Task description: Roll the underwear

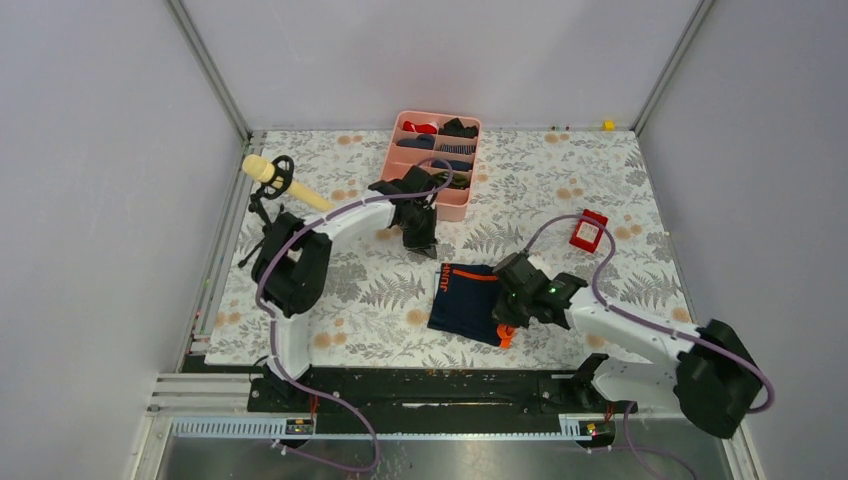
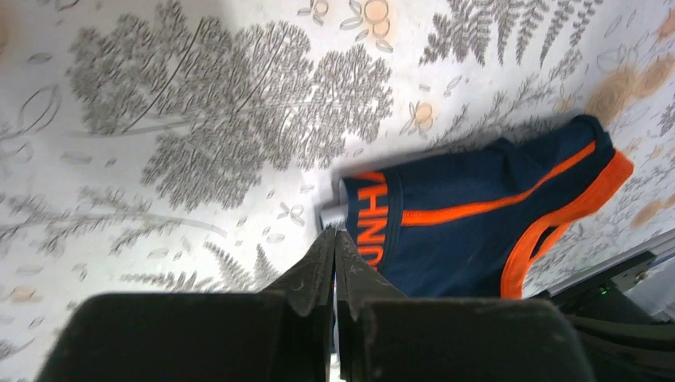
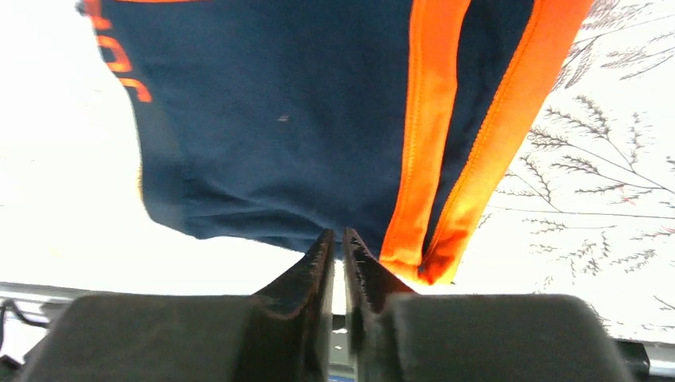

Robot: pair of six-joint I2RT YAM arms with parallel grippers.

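Dark navy underwear (image 1: 463, 308) with orange trim lies folded flat on the patterned table, its orange lettering at the left edge. In the left wrist view the underwear (image 2: 470, 187) shows its lettered side beside my left gripper, which is shut with nothing showing between its fingers. My right gripper has its fingertips a narrow gap apart. They lie over the near edge of the underwear (image 3: 278, 127), just left of the two orange bands. No cloth shows clearly pinched between them. From above, the right arm covers part of the underwear's right side.
A pink divided box (image 1: 452, 212) with several rolled garments stands at the back, partly covered by my left arm. A red packet (image 1: 588, 231) lies at the right; a yellow cylinder (image 1: 312, 197) is at the left. Table left of the underwear is otherwise clear.
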